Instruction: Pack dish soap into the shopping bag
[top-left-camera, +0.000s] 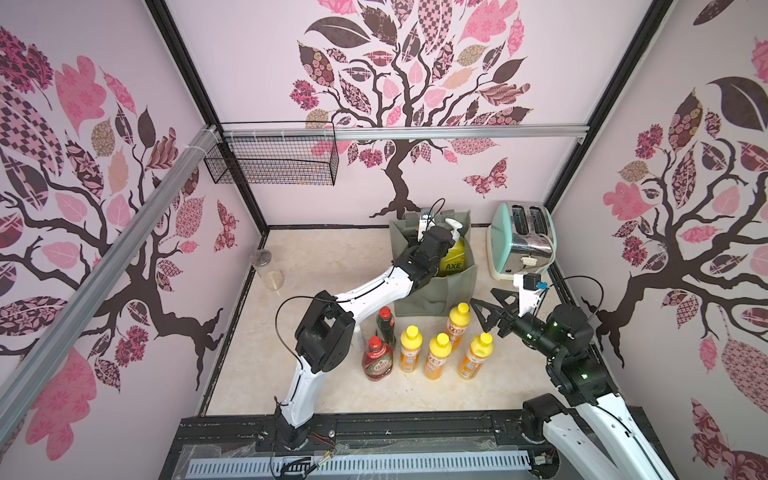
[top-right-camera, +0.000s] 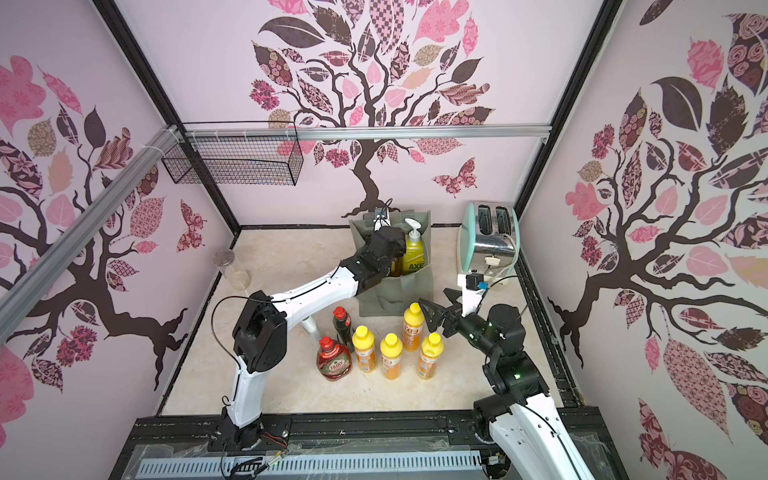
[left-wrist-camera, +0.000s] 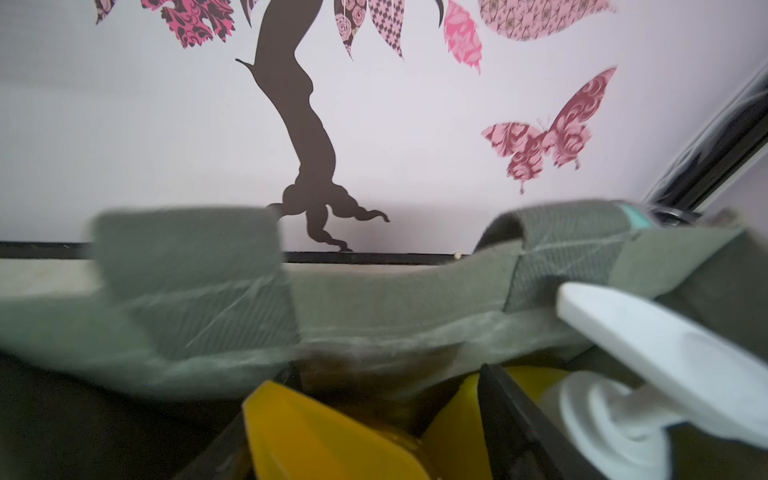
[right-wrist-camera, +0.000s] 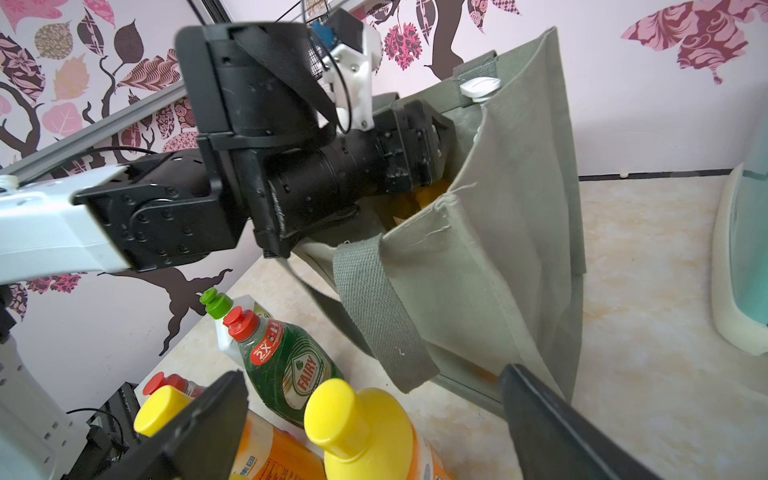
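Note:
The grey-green shopping bag (top-left-camera: 432, 297) stands upright at the back of the table. Inside it is a yellow AXE bottle (top-left-camera: 453, 260) with a white pump (left-wrist-camera: 648, 376). My left gripper reaches down into the bag's mouth, its fingers apart. A yellow cap (left-wrist-camera: 312, 436) lies between them near the left finger, with a gap to the right finger (left-wrist-camera: 512, 424); the bottle below is mostly hidden. On the right, my open, empty right gripper (top-left-camera: 487, 307) hovers beside an orange bottle (top-left-camera: 457, 321) with a yellow cap.
In front of the bag stand more orange bottles (top-left-camera: 436, 358), a dark red Fairy bottle (top-left-camera: 377, 361) and a green Fairy bottle (right-wrist-camera: 292, 364). A toaster (top-left-camera: 522, 240) is right of the bag. At left, beyond a clear jar (top-left-camera: 269, 272), the table is mostly bare.

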